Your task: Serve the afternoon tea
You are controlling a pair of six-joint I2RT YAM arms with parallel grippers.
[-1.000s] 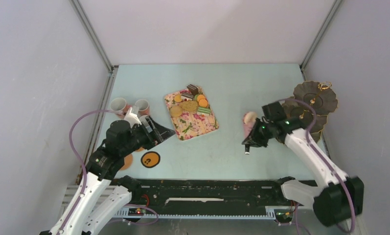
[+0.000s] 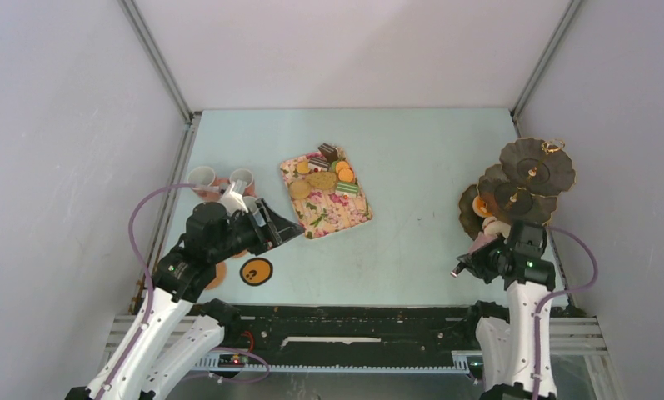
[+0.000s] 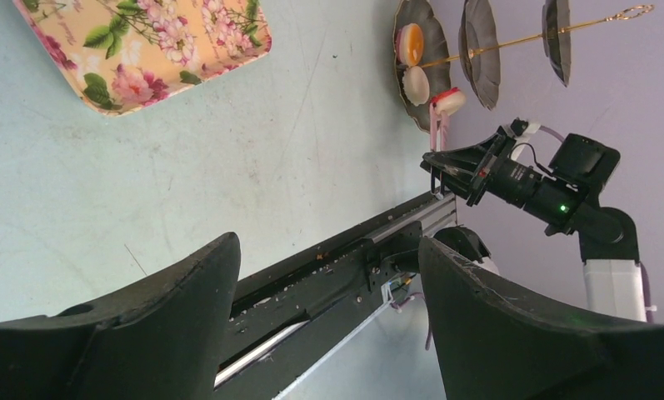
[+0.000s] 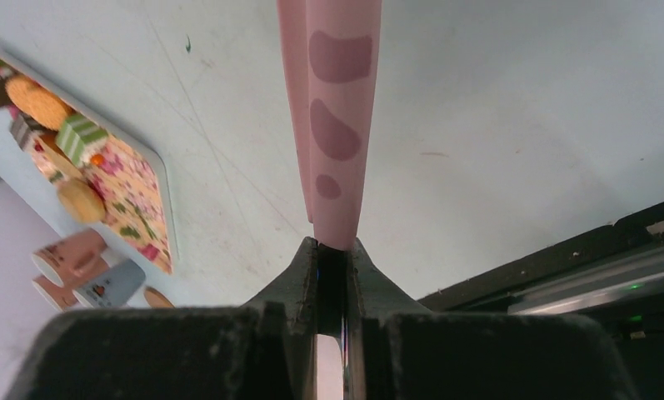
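The pink spotted tongs have my right gripper shut on their handle. A white piece with a red layer is at the tongs' far end, over the edge of the bottom plate of the dark tiered stand. Whether it touches the plate I cannot tell. In the right wrist view the tongs' tips lie outside the frame. An orange-and-white piece and a round white piece lie on that plate. My left gripper is open and empty, right of the cups.
A floral tray with cakes and biscuits lies left of centre. Pink cups stand at the left, and a round coaster lies near the front edge. Free table stretches between the tray and the stand.
My right gripper has swung right with the tongs, bringing the piece in them from open table to the stand's bottom plate. The left arm has barely moved.
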